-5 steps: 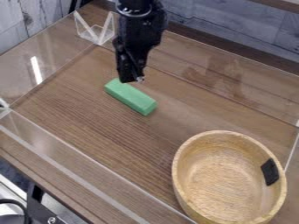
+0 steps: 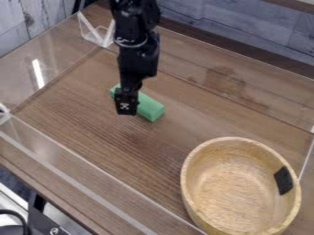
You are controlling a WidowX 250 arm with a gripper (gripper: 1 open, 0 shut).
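Observation:
My gripper (image 2: 140,99) is open and pointed down at a green block (image 2: 149,107), with its dark fingers over the block and around part of it. The block lies diagonally on the wooden tray floor, left of centre. Whether the fingers touch it is not clear.
A round light tan wooden bowl (image 2: 241,185) with a dark patch on its side sits at the bottom right. The tray's back wall (image 2: 245,26) runs along the top right. The floor to the left and right of the block is clear.
The arm has come down and toward the front, lowering the open gripper from above and behind the green block to over it. The block appears unmoved.

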